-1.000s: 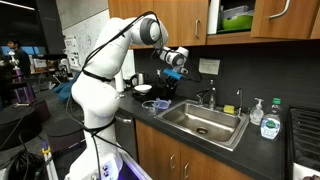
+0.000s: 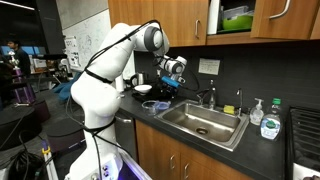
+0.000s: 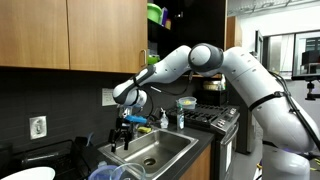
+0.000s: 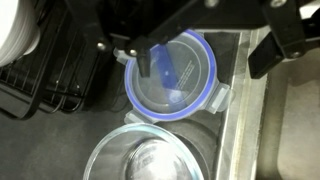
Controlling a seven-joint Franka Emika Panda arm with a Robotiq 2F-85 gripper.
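A round clear lid with a blue seal (image 4: 181, 85) lies flat on the dark counter in the wrist view. Just below it there, a clear glass bowl (image 4: 145, 157) is partly cut off by the frame's bottom edge. My gripper hangs above the lid with its fingers wide apart and nothing between them. From the side, the gripper (image 2: 172, 80) is well above the counter, left of the sink. The clear containers (image 2: 158, 105) look small on the counter below it.
The metal sink (image 2: 205, 125) borders the containers on the right. A dark dish rack (image 4: 65, 75) with a white bowl (image 4: 18, 30) is at their left. Soap bottles (image 2: 257, 112) stand farther right, and cabinets (image 2: 235, 35) hang over the counter.
My gripper has come down slightly toward the counter. The containers and the sink area look the same.
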